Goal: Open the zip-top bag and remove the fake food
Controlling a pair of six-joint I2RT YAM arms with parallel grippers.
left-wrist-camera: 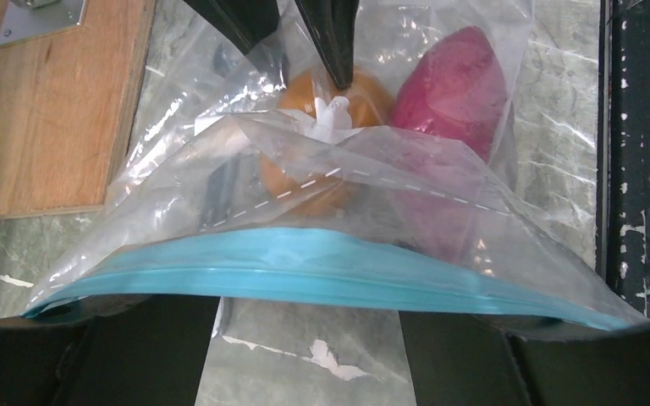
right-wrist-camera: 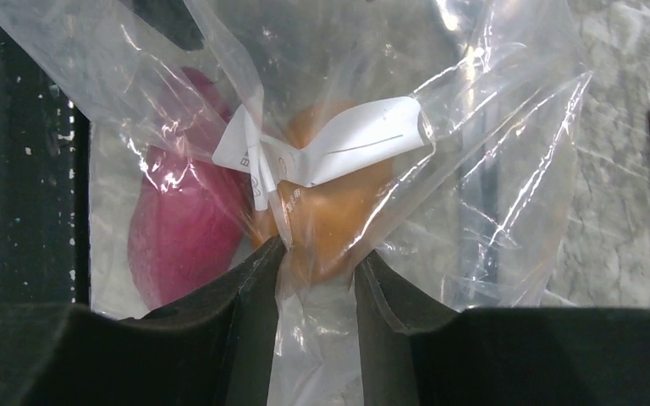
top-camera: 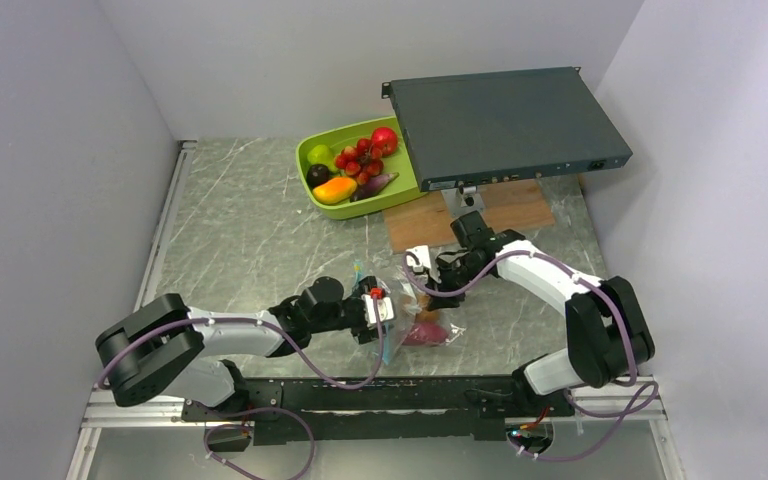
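Note:
The clear zip top bag (top-camera: 430, 327) lies between my grippers, holding a magenta food item (left-wrist-camera: 450, 89) and an orange one (right-wrist-camera: 337, 207) with a white label. My left gripper has its fingers apart beneath the bag's blue zip edge (left-wrist-camera: 305, 262); whether plastic is between them is unclear. My right gripper is at the bag's other side, crumpled film running between its fingers, which stand part open; whether they grip it is unclear.
A green tray (top-camera: 310, 200) of assorted fake fruit stands at the back, beside a wooden board (top-camera: 523, 208) under a dark raised panel (top-camera: 505, 120). The marble table is clear at the left.

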